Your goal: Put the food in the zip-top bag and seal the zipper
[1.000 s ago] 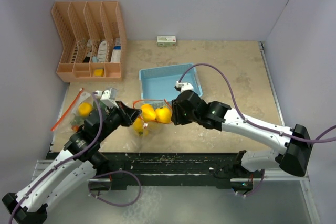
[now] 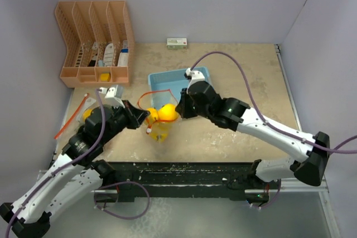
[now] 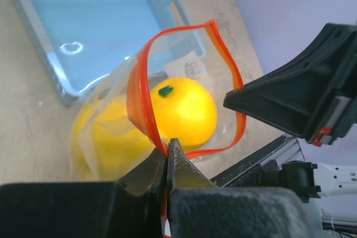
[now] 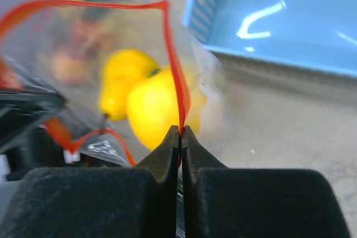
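Observation:
Between my two grippers hangs a clear bag (image 2: 159, 132) with an orange-red zipper rim (image 3: 146, 76), its mouth spread wide. Yellow food pieces, one a rounded yellow fruit (image 3: 189, 112) with a green stem spot, lie inside it. My left gripper is shut on the rim at one side of the mouth. On the opposite side, my right gripper is shut on the red rim (image 4: 177, 82). In the top view both grippers' fingertips are partly hidden by the arms.
Behind the bag stands an empty-looking blue basket (image 2: 167, 79). A second bag with an orange zipper (image 2: 72, 118) and food lies at the left, partly behind my left arm. A tan divided organizer (image 2: 92, 73) stands back left; the table's right side is clear.
Both grippers have shifted slightly, and the bag mouth now stands taller and wider between them. The yellow pieces have moved a little with the bag.

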